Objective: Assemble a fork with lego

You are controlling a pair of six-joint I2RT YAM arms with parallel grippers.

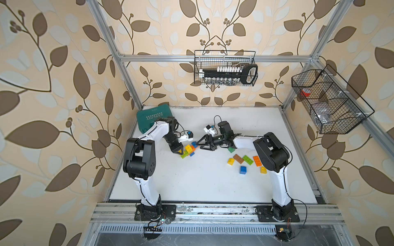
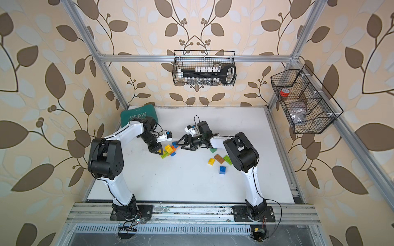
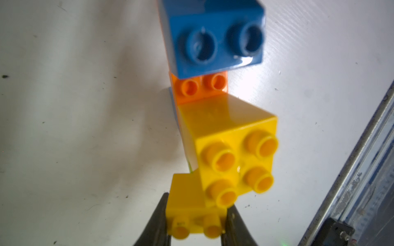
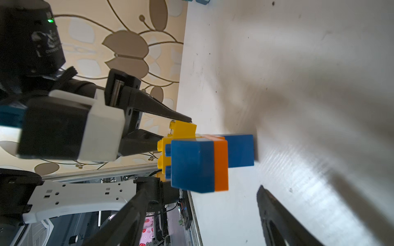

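Note:
My left gripper is shut on a yellow brick [image 3: 186, 192] at one end of the joined lego piece. In the left wrist view, a larger yellow brick [image 3: 234, 164] stands in the middle and a blue brick [image 3: 213, 41] at the far end, with an orange brick [image 3: 201, 87] under them. A lime green brick [image 1: 184, 155] shows from above, and a second blue brick [image 4: 242, 149] sits below the orange one. My right gripper stands open, its fingers spread on either side of the view, with the upper blue brick a little beyond them, apart from the pads.
Loose on the right side lie a yellow brick [image 1: 231, 161], a brown brick [image 1: 238, 158], a green brick [image 1: 247, 160], an orange brick [image 1: 257, 160] and a blue brick [image 1: 243, 169]. A teal case [image 1: 154, 116] stands back left. The front middle is clear.

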